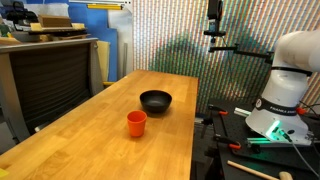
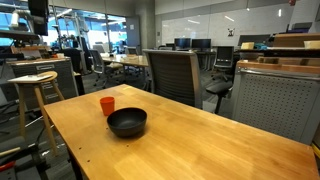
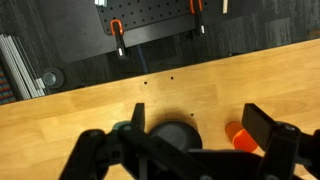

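An orange-red cup (image 1: 136, 123) and a black bowl (image 1: 155, 101) stand apart on the wooden table, both upright. The bowl (image 2: 126, 123) looks empty in the second exterior view, with the cup (image 2: 107, 105) behind it. From above, in the wrist view, the bowl (image 3: 176, 134) appears between and below my fingertips, its lower part hidden by the gripper body. The cup (image 3: 240, 139) is partly covered by the right finger (image 3: 262, 128). My gripper is open, its fingers wide apart and nothing between them, high above the table.
A dark perforated base plate (image 3: 160, 22) with clamps lies along the table's edge. An office chair (image 2: 174, 77) stands against the far side of the table. Much of the wooden tabletop (image 2: 215, 145) is bare.
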